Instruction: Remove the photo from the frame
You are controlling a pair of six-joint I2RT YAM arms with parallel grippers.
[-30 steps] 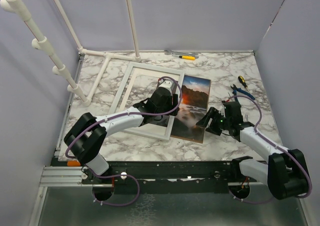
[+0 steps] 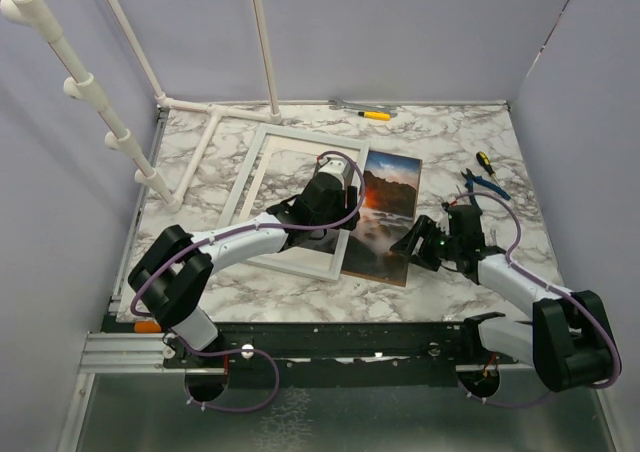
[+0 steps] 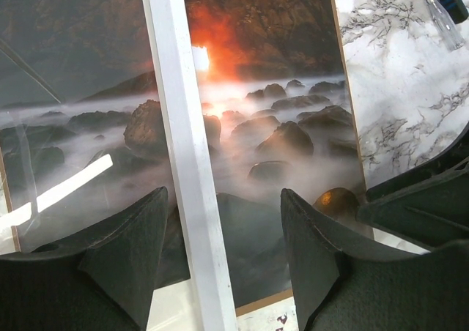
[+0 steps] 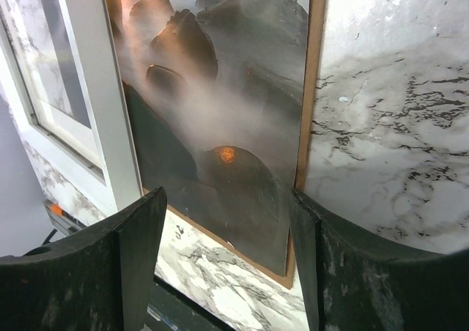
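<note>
The photo [image 2: 385, 234], a sunset over misty rocks, sticks out past the right side of the white frame [image 2: 232, 194]. Part of it still shows through the frame's opening in the left wrist view. There, my left gripper is open, its fingers on either side of the frame's right bar [image 3: 189, 155] and nothing seen gripped. My right gripper is part open over the photo's near right corner. Its right fingertip [image 4: 299, 203] is at the photo's brown right edge; whether it touches cannot be told.
Pliers [image 2: 484, 184] and a yellow-black screwdriver [image 2: 485, 164] lie on the right. A yellow-handled tool [image 2: 374, 115] is at the back edge. White pipes [image 2: 200, 152] stand at the left. Bare marble [image 2: 450, 152] lies right of the photo.
The right arm has shifted very slightly to the left. The left arm, the frame and the photo look unmoved.
</note>
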